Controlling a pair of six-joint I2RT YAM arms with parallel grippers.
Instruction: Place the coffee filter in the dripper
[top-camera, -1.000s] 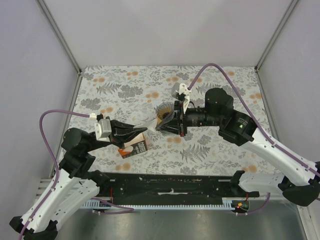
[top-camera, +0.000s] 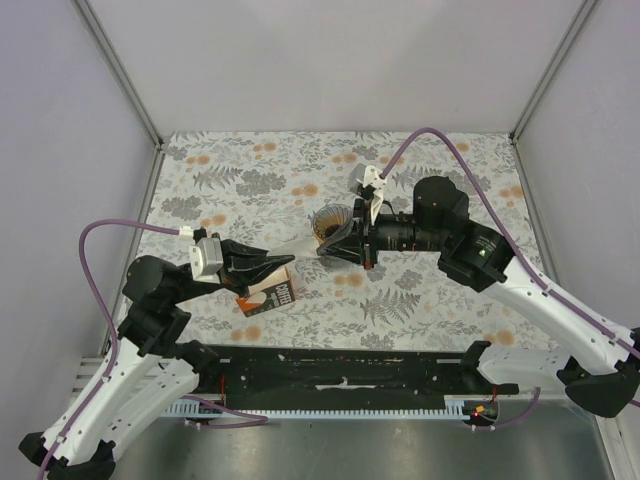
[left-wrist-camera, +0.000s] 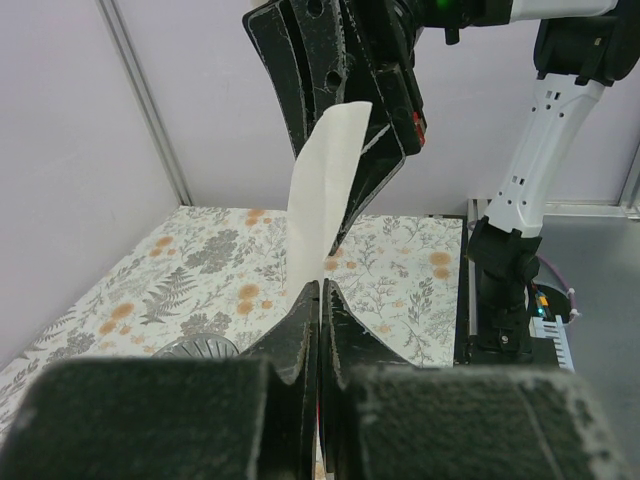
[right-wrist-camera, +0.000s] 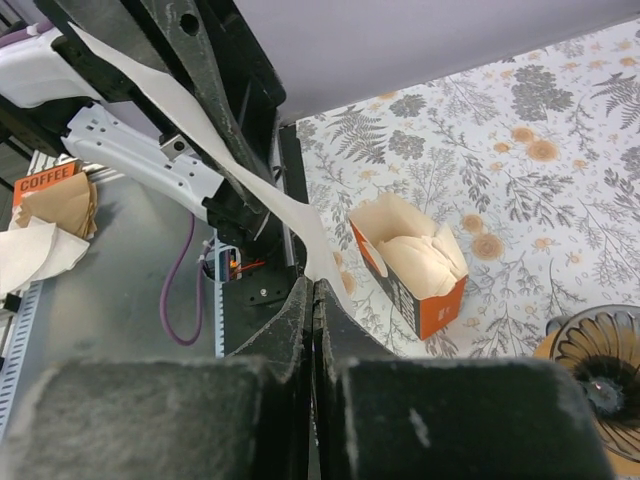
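A white paper filter (top-camera: 298, 246) (left-wrist-camera: 322, 190) (right-wrist-camera: 220, 150) stretches between my two grippers above the table. My left gripper (top-camera: 281, 258) is shut on one end of it. My right gripper (top-camera: 330, 246) is shut at the other end, its tips meeting the paper's edge in the right wrist view. Behind them the dripper (top-camera: 331, 222) (right-wrist-camera: 608, 372), a ribbed cup on an orange-brown base, is partly hidden. An open coffee filter box (top-camera: 265, 297) (right-wrist-camera: 430, 295) with paper inside lies on the table below my left gripper.
The patterned table (top-camera: 450, 300) (right-wrist-camera: 520, 150) is clear at the back and at the right. Its dark front edge (top-camera: 350, 365) faces me, and pale walls surround the sides and back.
My right gripper has moved slightly to the right. My left gripper has stayed in place.
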